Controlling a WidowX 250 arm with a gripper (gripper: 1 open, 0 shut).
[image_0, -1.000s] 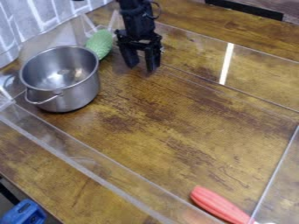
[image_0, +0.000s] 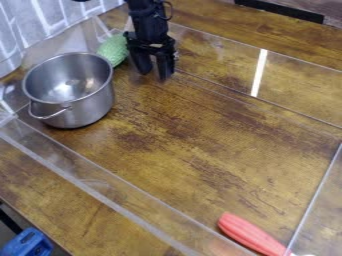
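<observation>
The black robot gripper (image_0: 152, 60) is at the upper middle of the view, pointing down at the wooden table. Just left of it lies a pale green rounded object (image_0: 114, 47), partly behind a steel pot (image_0: 70, 90). The gripper is open.
A red-handled object (image_0: 250, 235) lies at the bottom right, and a blue object (image_0: 27, 245) is at the bottom left corner. Clear plastic walls (image_0: 120, 197) border the work area. The middle and right of the wooden table (image_0: 201, 140) are bare.
The gripper has shifted slightly left, toward the green object. The pot and other objects look unmoved.
</observation>
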